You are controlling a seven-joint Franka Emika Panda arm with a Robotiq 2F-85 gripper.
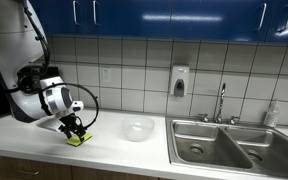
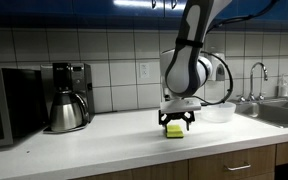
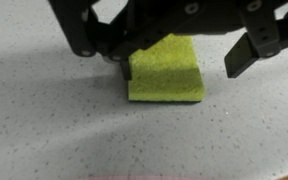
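A yellow-green sponge (image 3: 166, 75) with a dark green underside rests on the speckled counter in the wrist view. It also shows in exterior view 1 as a sponge (image 1: 79, 139) below the arm's end, and in exterior view 2 as a sponge (image 2: 171, 130) close to the counter's front. My gripper is open over it, one finger close to the left side of the sponge and the other apart from it on the right. Part of the sponge is hidden under the gripper body.
A clear bowl (image 1: 138, 128) stands to the right of the arm, before the double sink (image 1: 199, 150). In exterior view 2 a coffee maker (image 2: 74, 95) and a microwave (image 2: 12, 102) stand at the left. Bare counter (image 2: 94, 150) lies between them and the sponge.
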